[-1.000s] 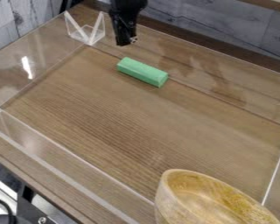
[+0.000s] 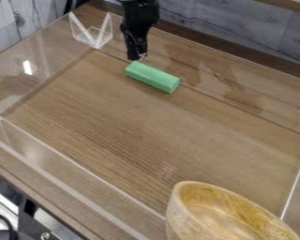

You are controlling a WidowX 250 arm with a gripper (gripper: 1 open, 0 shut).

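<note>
A green block (image 2: 153,78) lies on the wooden table (image 2: 127,141) in the upper middle. My black gripper (image 2: 134,49) hangs from the top edge, just above and behind the block's left end, apart from it in the picture. Whether its fingers are open or shut is too small and dark to tell.
A yellow bowl (image 2: 234,214) sits at the bottom right. A clear plastic item (image 2: 93,32) stands at the back left. The middle and right of the table are otherwise clear. A grey wall runs along the back.
The gripper has shifted slightly, coming down a little toward the green block. The block and bowl have not moved.
</note>
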